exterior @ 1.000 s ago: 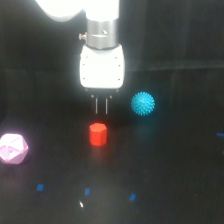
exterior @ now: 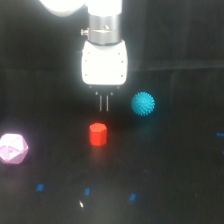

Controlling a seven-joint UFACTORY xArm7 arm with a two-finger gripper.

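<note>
My white gripper [exterior: 105,107] points down from the top of the camera view. Its two thin fingers stand a narrow gap apart, with nothing between them. In the picture, a small red block [exterior: 98,134] lies below the fingertips and slightly to their left, apart from them. To the right of the fingers is a blue, knobbly ball [exterior: 143,104]. A pale pink, faceted ball [exterior: 13,148] rests near the left edge. How high the fingers are above the surface is hard to judge.
The dark surface [exterior: 150,160] is mostly bare. Small blue marks [exterior: 87,191] are scattered toward the front, with another blue mark [exterior: 220,134] at the right edge. A small pale speck [exterior: 81,204] lies near the bottom.
My gripper has shifted slightly up and to the right in the picture, and its fingers appear a little closer together. The red block and both balls have not moved.
</note>
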